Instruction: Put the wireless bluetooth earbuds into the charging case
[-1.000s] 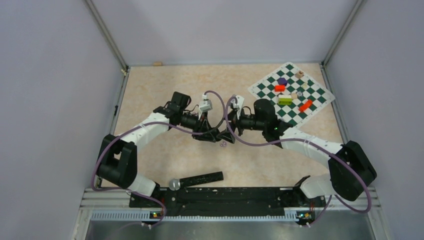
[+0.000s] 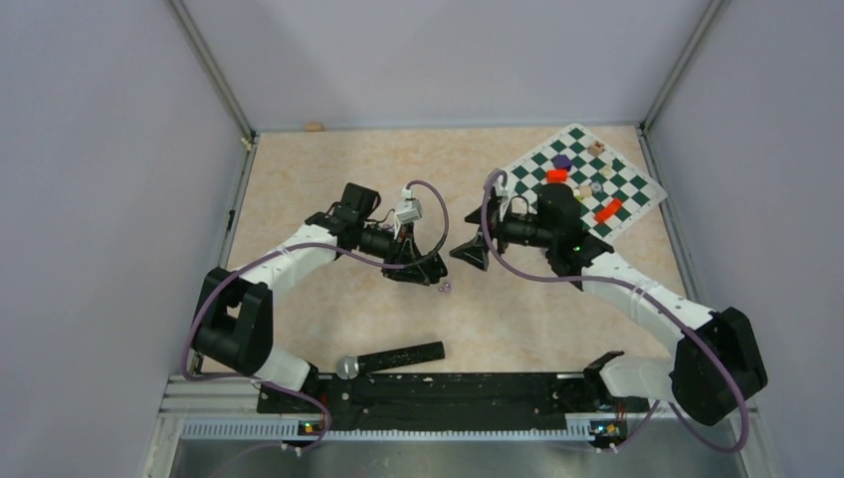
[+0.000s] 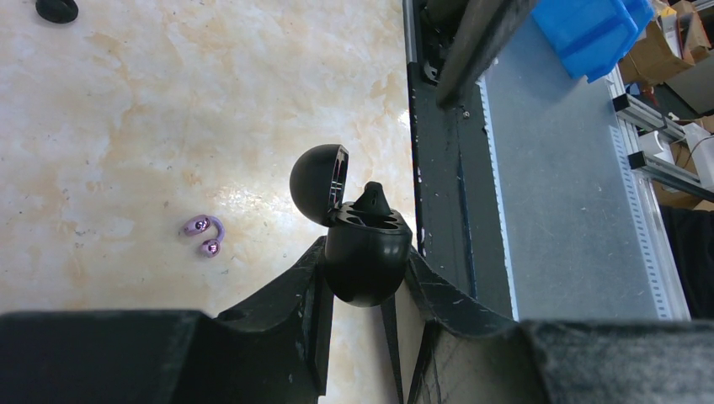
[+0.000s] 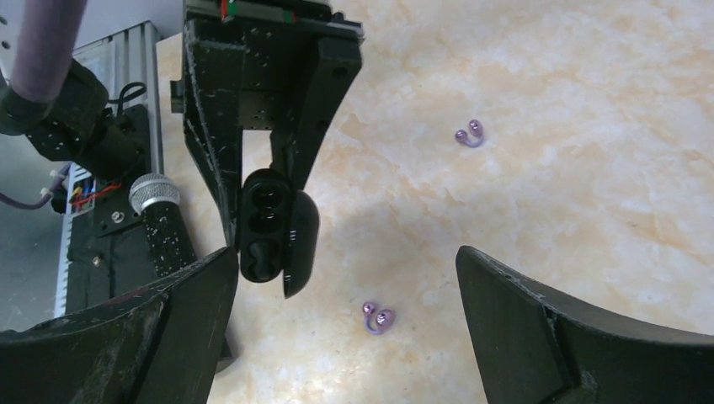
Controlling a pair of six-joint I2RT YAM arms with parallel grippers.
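Note:
My left gripper is shut on the black charging case [image 3: 364, 257], which has its lid standing open and its compartments showing in both wrist views. A purple clip-on earbud lies on the table beyond it, its two ends joined by a band; the right wrist view shows two such purple earbuds, one [image 4: 378, 316] below the case and another [image 4: 469, 134] farther off. My right gripper stands open to the right of the case, nothing between its fingers.
A microphone [image 2: 398, 358] lies along the front edge. A checkered board [image 2: 529, 159] with coloured blocks is at the back right. The back left of the table is clear.
My right gripper has moved right, away from the case and the left gripper. The left arm holds still with the case.

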